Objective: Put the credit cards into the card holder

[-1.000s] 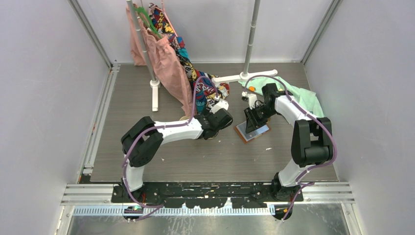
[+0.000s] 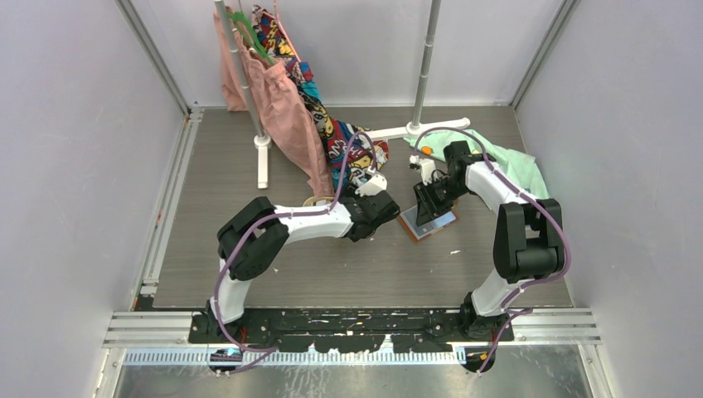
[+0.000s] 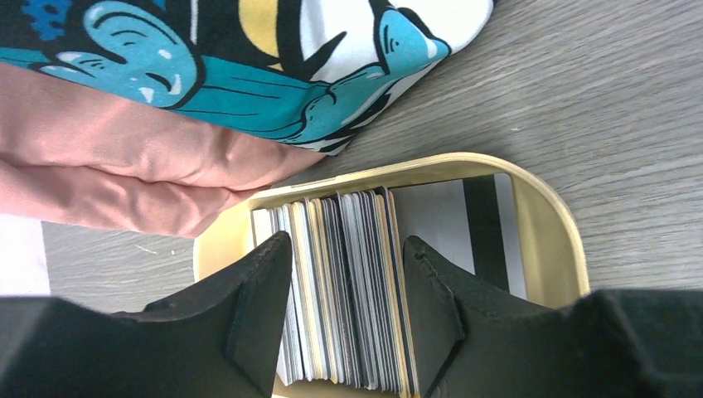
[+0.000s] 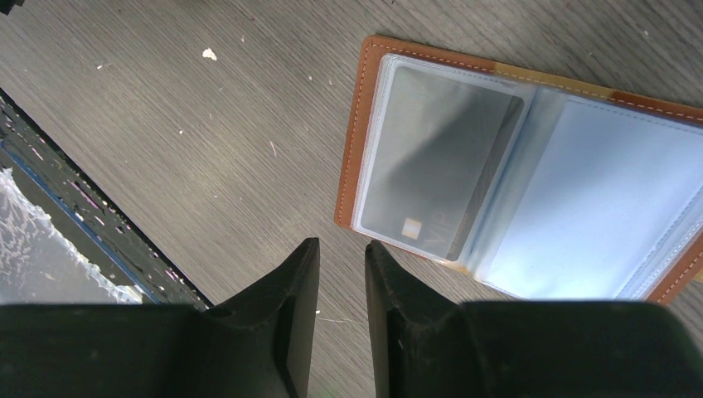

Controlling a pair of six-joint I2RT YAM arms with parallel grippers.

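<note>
In the left wrist view, a packed row of credit cards (image 3: 336, 298) stands on edge in a tan oval container (image 3: 559, 203). A single grey card with a black stripe (image 3: 435, 215) leans beside the row. My left gripper is open over the row, one fingertip in front of the cards, the other by the row's right edge; contact cannot be told. The brown-edged card holder (image 4: 352, 153) lies flat and unfolded, a grey card (image 4: 439, 157) showing through its left clear pocket. My right gripper hovers near its lower-left corner, open and empty.
Pink cloth (image 3: 108, 157) and a cartoon-print cloth (image 3: 273, 75) hang against the container's far side. A green cloth (image 2: 518, 166) lies behind the right arm. Bare floor (image 2: 332, 282) stretches in front of both arms.
The left arm has shifted slightly to the right and toward the front over the container. The right arm and the card holder have stayed still.
</note>
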